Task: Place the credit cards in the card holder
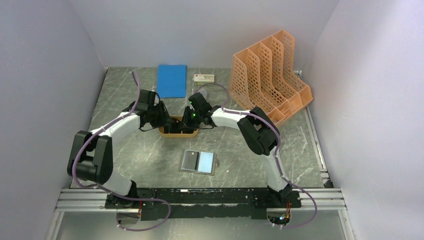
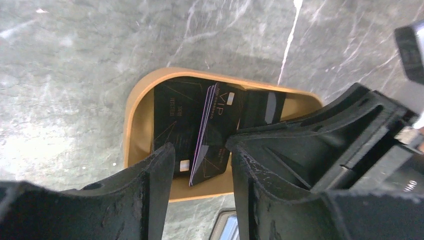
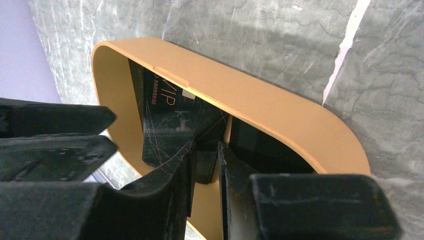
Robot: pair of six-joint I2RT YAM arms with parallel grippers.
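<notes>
Black credit cards lie in a tan round-cornered tray. One black card, printed with "VIP", stands tilted beside a flatter black card. My left gripper is open over the tray's left part, the tilted card's lighter edge showing between its fingers. My right gripper reaches into the tray from the right, its fingertips close together with a narrow gap. Dark card and tan tray floor show through that gap; whether a card is pinched there, I cannot tell. The open card holder lies in front of the tray.
Towards the back lie a blue sheet and a small pale box. A large orange file rack stands at the back right. The table is clear on both sides of the card holder.
</notes>
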